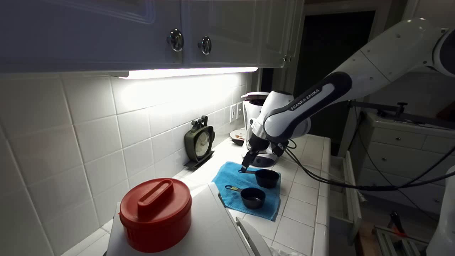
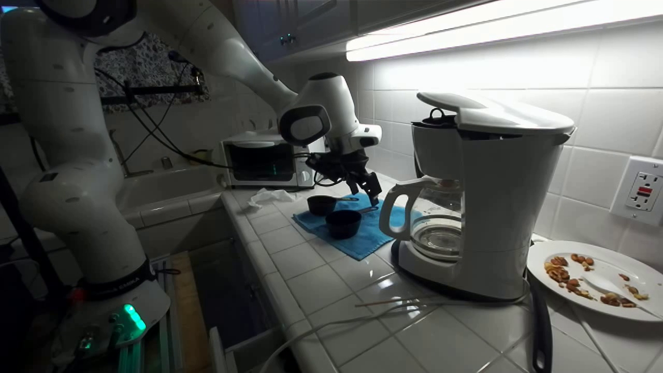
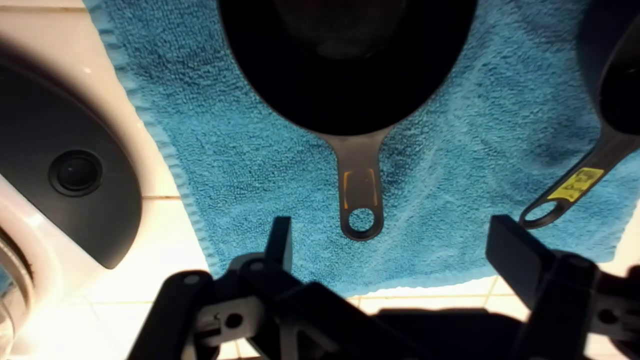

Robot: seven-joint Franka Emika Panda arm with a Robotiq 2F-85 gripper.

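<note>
My gripper stands open, its two fingers well apart and nothing between them. In the wrist view the handle point(image 3: 360, 180) of one black measuring cup point(image 3: 348, 78) points toward the gap, its holed end centred between the fingertips but still short of them. That cup is the one closer to the coffee maker point(image 2: 497, 205). A second black cup point(image 1: 252, 198), with a yellow label point(image 3: 576, 184) on its handle, lies beside it. Both rest upright on a blue towel point(image 1: 228, 194). From outside, my fingers appear just above the towel, near the first handle's end.
The coffee maker's dark base point(image 3: 72, 162) is close by in the wrist view. A plate of nuts point(image 2: 593, 280) stands behind the machine. On the toaster oven point(image 2: 261, 165) sits a red container point(image 1: 156, 215). Bare tiles point(image 1: 298, 209) lie along the counter's front.
</note>
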